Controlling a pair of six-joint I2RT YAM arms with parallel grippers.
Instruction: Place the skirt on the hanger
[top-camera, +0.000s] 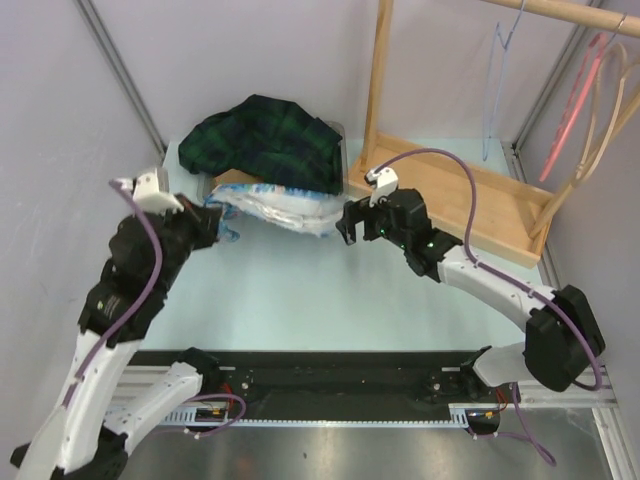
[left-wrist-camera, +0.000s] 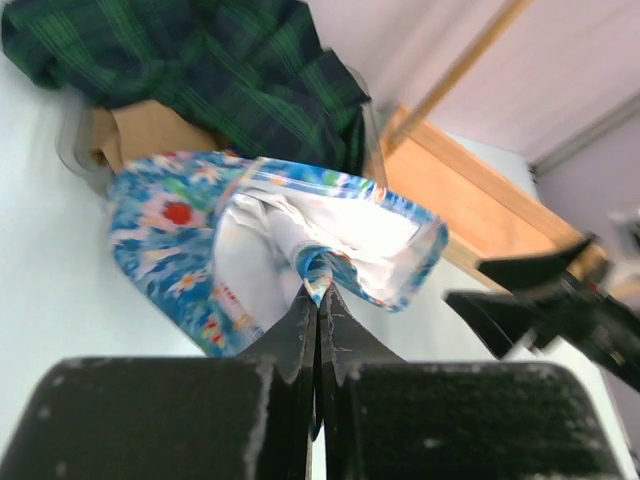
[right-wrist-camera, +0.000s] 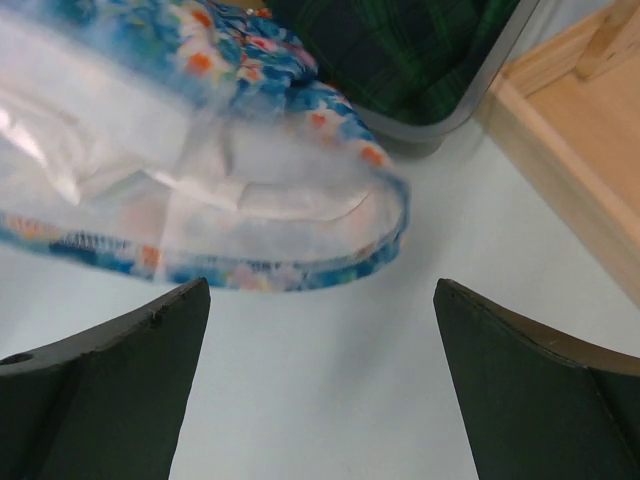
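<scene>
A blue and white floral skirt (top-camera: 285, 207) hangs in the air from my left gripper, which is shut on a pinch of its edge. In the left wrist view the skirt (left-wrist-camera: 255, 225) spreads beyond the fingertips, its pale inner side showing. My right gripper (top-camera: 358, 222) stands open at the skirt's right end in the top view. Its fingers (right-wrist-camera: 130, 375) frame bare table in the right wrist view, and the skirt's trimmed edge (right-wrist-camera: 290, 275) lies just beyond them. A blue hanger (top-camera: 497, 75) hangs from the rack's wooden bar (top-camera: 570, 12).
A grey bin (right-wrist-camera: 440, 128) behind the skirt holds a dark green plaid cloth (top-camera: 265, 135) and a brown cloth (left-wrist-camera: 160, 133). The rack's wooden base (top-camera: 490, 205) stands at the right. A pink hanger (top-camera: 575, 110) hangs farther right. The front table (top-camera: 300, 290) is clear.
</scene>
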